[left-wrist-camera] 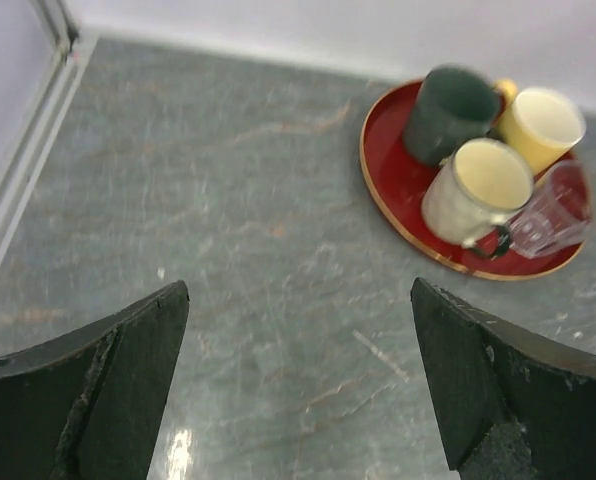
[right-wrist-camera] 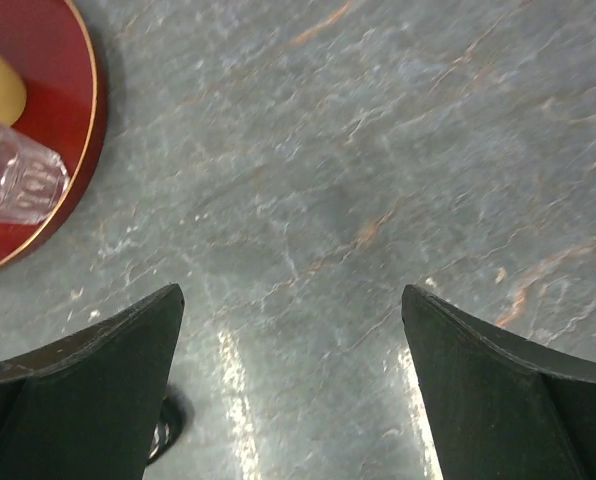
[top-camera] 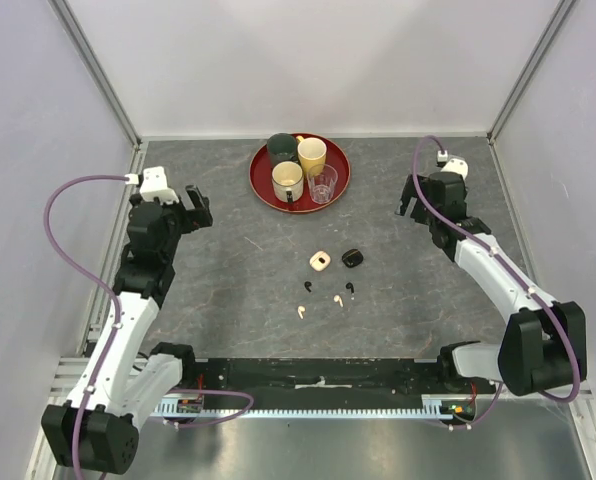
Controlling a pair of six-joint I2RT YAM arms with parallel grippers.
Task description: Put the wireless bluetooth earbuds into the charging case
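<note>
Two small charging cases lie mid-table in the top view, a white one [top-camera: 320,261] and a black one [top-camera: 352,258] to its right. In front of them are loose earbuds: a black earbud [top-camera: 308,286] and another black earbud [top-camera: 351,287], a white earbud [top-camera: 301,312] and a second white earbud [top-camera: 338,300]. My left gripper [top-camera: 200,207] hangs open and empty, left of all these. The right gripper [top-camera: 406,199], also open and empty, is up and right of the cases; part of the black case [right-wrist-camera: 166,428] shows past its left finger in the right wrist view.
At the back stands a round red tray [top-camera: 262,182] bearing a dark mug [top-camera: 281,148], a yellow mug [top-camera: 312,153], a cream mug [top-camera: 287,179] and a clear glass [top-camera: 323,182]. Bare grey table [top-camera: 248,290] surrounds the small items.
</note>
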